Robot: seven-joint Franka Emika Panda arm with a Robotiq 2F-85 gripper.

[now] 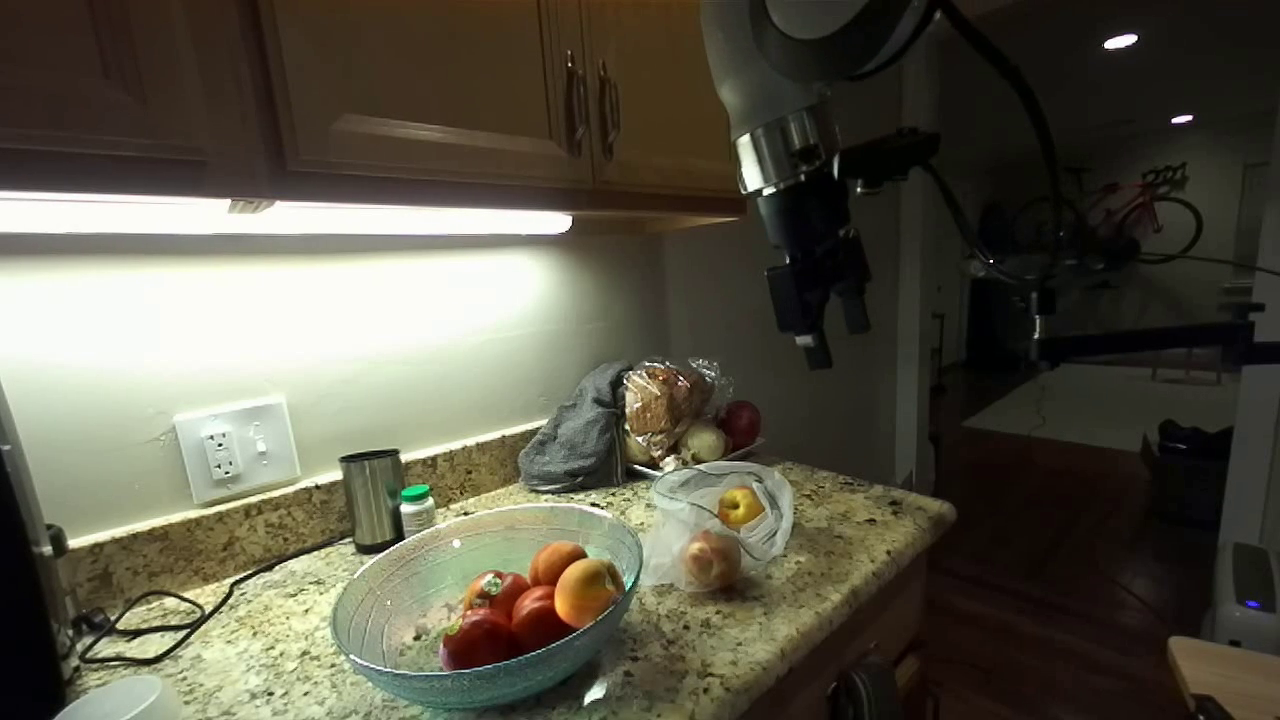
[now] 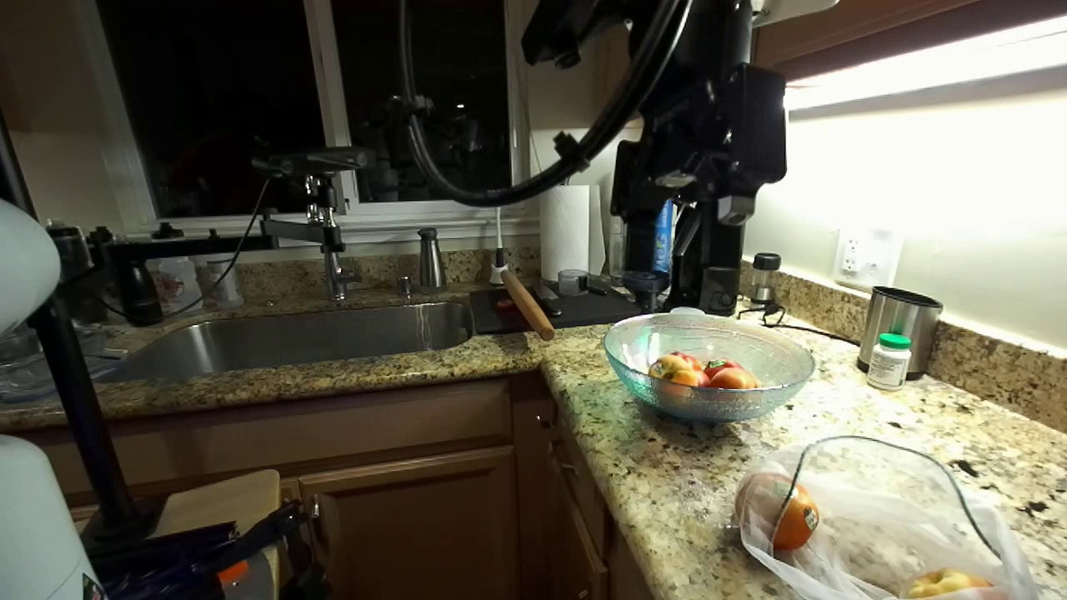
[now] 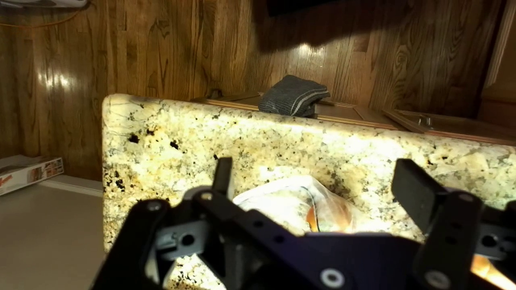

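My gripper (image 1: 836, 342) hangs open and empty, well above the counter near its far end. In the wrist view its two black fingers (image 3: 223, 177) stand wide apart, with part of a white mesh bag (image 3: 285, 193) showing below and between them. Two fruits rest in that bag: a yellow one (image 1: 740, 506) and a reddish one (image 1: 711, 559). Beside the bag sits a large clear glass bowl (image 1: 396, 576). Several red and orange fruits (image 1: 542, 614) lie together inside the bowl.
A steel cup (image 1: 373, 498) and a green-capped bottle (image 1: 416, 510) stand by the wall. Behind the bag are a grey cloth (image 1: 578, 434) and wrapped bread (image 1: 660, 406). Cabinets (image 1: 420, 84) overhang the counter. Bare granite (image 3: 193, 130) runs along the front edge.
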